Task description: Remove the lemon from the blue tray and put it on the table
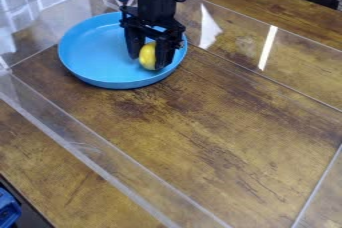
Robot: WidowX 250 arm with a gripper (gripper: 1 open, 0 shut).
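In the camera view, the yellow lemon (147, 59) is in the right part of the round blue tray (88, 57), near its rim. My black gripper (148, 52) comes down from above and is shut on the lemon, its dark fingers on either side. They cover part of the fruit. Whether the lemon still touches the tray floor cannot be told from this angle.
The wooden table (227, 137) is bare in front of the tray and to its right. Clear walls stand along the left side. A blue object (11, 210) sits in the lower left corner, and a white patterned cloth (210, 27) is at the upper left, left of the arm.
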